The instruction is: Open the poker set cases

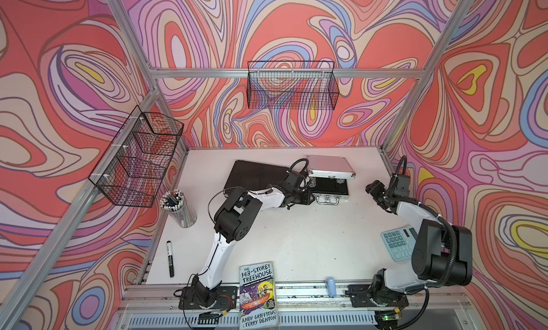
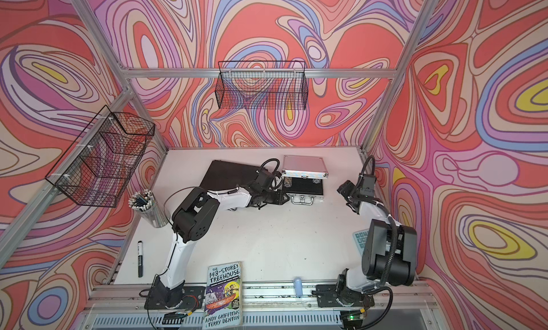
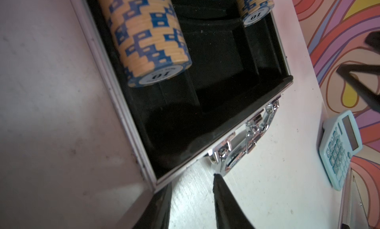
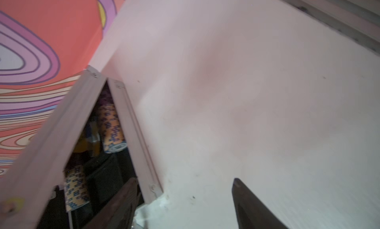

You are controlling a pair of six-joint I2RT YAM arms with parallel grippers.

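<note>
The silver poker case (image 1: 347, 196) stands at the back of the table, its lid (image 1: 330, 164) tilted part way down over the black inside. In the left wrist view a stack of tan and blue chips (image 3: 148, 35) shows in the case, above the chrome handle (image 3: 245, 140). My left gripper is at the case's front left corner, its fingers apart with nothing between them. To the right of the case, clear of it, my right gripper is open and empty. The lid's edge (image 4: 59, 130) slants above the tray in the right wrist view.
A flat black panel (image 1: 251, 174) lies left of the case, partly behind my left arm. A blue calculator (image 1: 399, 241) sits near my right arm. A pen cup (image 1: 181, 210) and marker (image 1: 170, 258) are at left. The middle table is clear.
</note>
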